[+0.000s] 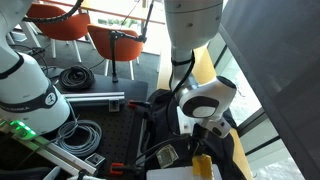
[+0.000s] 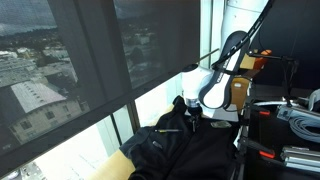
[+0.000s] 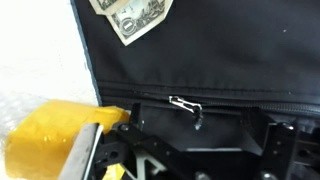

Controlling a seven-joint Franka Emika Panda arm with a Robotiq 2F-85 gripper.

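Note:
A black fabric bag (image 3: 230, 50) fills most of the wrist view, with a zipper running across it. Its small metal zipper pull (image 3: 185, 103) lies between the two fingers of my gripper, which is open and holds nothing. From exterior view 1, the gripper (image 1: 193, 132) points down over the dark bag, its tips hard to make out. Exterior view 2 also has the bag (image 2: 175, 150) lying beneath the arm.
Dollar bills (image 3: 138, 15) lie on the bag. A yellow item (image 3: 45, 135) and a white bubbly wrap (image 3: 35, 60) are at the left in the wrist view. A coil of cable (image 1: 78, 137) lies on the other side. A dark window shade (image 2: 90, 60) stands behind.

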